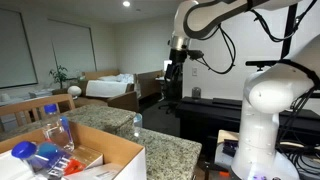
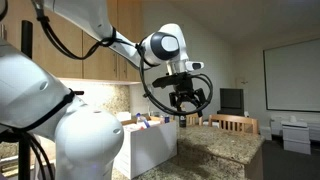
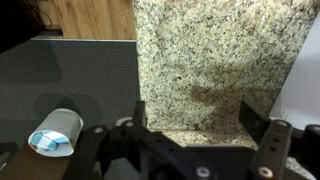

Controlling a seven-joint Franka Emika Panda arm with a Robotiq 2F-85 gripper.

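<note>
High above the counter, my gripper is open; its dark fingers (image 3: 137, 112) stand well apart at the bottom of the wrist view, with only bare granite showing between them. In exterior view 1 the gripper (image 1: 172, 75) hangs from the white arm, small and dark. A clear bottle (image 1: 138, 125) stands upright on the speckled counter (image 1: 175, 158), well below the gripper. At the lower left of the wrist view is a white cylindrical container (image 3: 56, 132) with something light blue at its end, over a dark grey surface.
A large open box (image 1: 115, 150) at the left of exterior view 1 holds several bottles and containers, including a blue one (image 1: 52, 113). A white surface (image 3: 302, 85) edges the right of the wrist view. The middle of the counter is clear. Wooden chairs (image 2: 232, 123) stand behind.
</note>
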